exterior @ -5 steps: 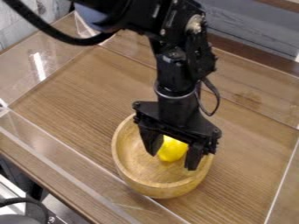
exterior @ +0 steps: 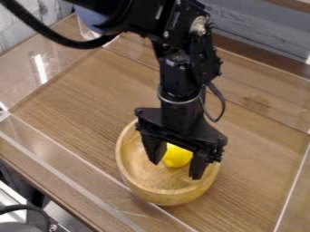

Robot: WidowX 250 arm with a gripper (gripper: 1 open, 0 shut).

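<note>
A round wooden bowl (exterior: 164,188) sits in the lower middle of the camera view with a yellow object (exterior: 177,156) in it, partly hidden by my gripper. My black gripper (exterior: 179,156) reaches down from the top over the bowl, its two fingers open on either side of the yellow object, low within the rim. Whether they touch it cannot be told.
The wooden tabletop (exterior: 69,101) is clear to the left, right and behind the bowl. Its edge runs along the lower left, with a dark cable beyond. A pale rail or edge shows at the upper left.
Very little differs. My gripper stays over the bowl around the yellow object, with at most a slight shift.
</note>
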